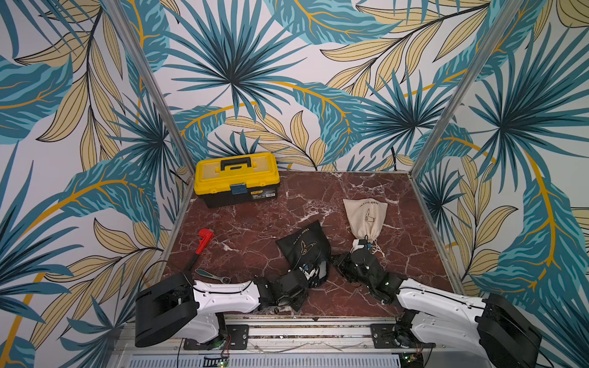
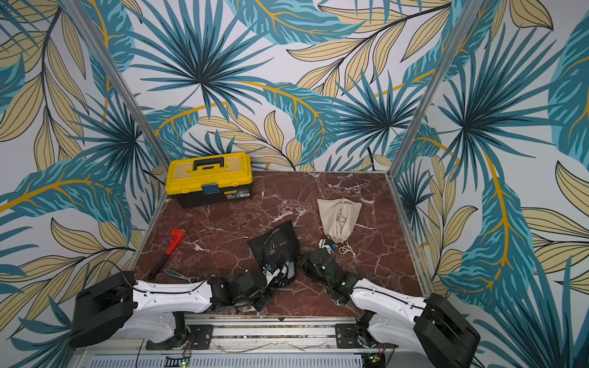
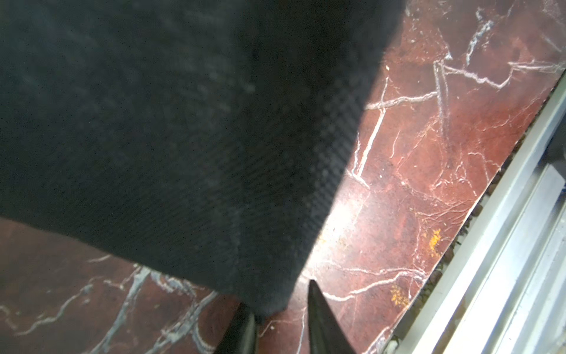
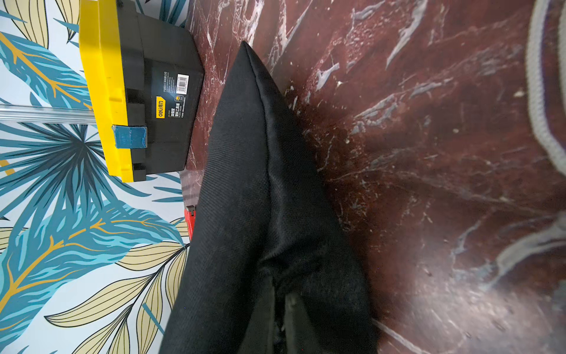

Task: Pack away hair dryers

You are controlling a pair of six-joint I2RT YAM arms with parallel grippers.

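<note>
A black pouch (image 1: 300, 242) with a gold hair dryer print lies in the middle of the table. My right gripper is shut on its cloth, which bunches up between the fingers. At the pouch's near end my left gripper stands part open, its fingers apart with a cloth corner (image 3: 265, 295) dipping towards the gap. Beside it shows a dark shape with white patches (image 1: 317, 274); I cannot tell what it is. A beige drawstring pouch (image 1: 368, 216) with a hair dryer print lies further right. No bare hair dryer can be made out.
A yellow and black toolbox (image 1: 236, 178) stands at the back left. Along the left side are a red-headed wrench (image 1: 201, 242) and a teal-handled tool (image 1: 211, 276). The back middle of the table is bare. A metal rail (image 3: 489, 265) borders the near edge.
</note>
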